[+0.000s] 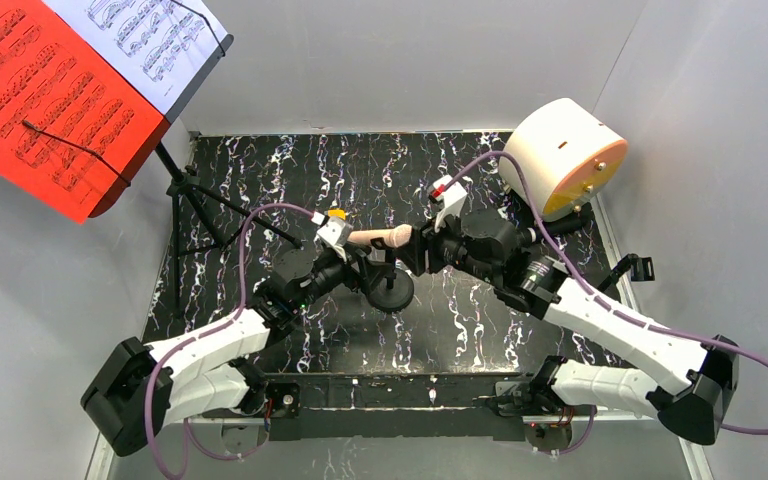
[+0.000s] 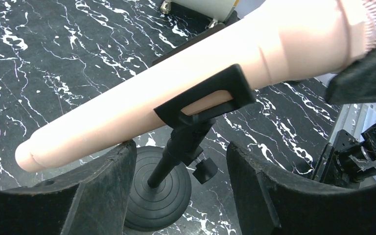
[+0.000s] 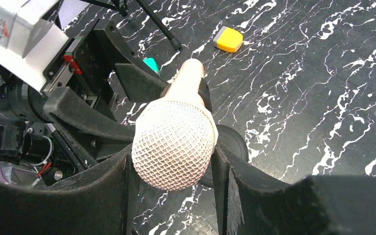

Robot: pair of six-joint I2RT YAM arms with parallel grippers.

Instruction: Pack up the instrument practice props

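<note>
A beige microphone (image 2: 127,107) rests in the clip of a small black stand (image 2: 159,196), its mesh head (image 3: 174,147) towards my right arm. My left gripper (image 1: 362,268) is part open near the handle and stand; in its wrist view the stand post shows between the fingers, apart from them. At the microphone's head end is my right gripper (image 1: 421,248). Its fingers (image 3: 225,186) flank the mesh head closely, with a gap below it; whether they press on it I cannot tell. The left fingers (image 3: 85,120) also show in the right wrist view.
A music stand (image 1: 175,185) with red and white sheets (image 1: 50,110) rises at the back left. At the back right is a cream drum-like object (image 1: 550,150). A yellow block (image 3: 228,39) lies behind the microphone and a green piece (image 3: 151,64) to the left of it. Marbled floor is free at front centre.
</note>
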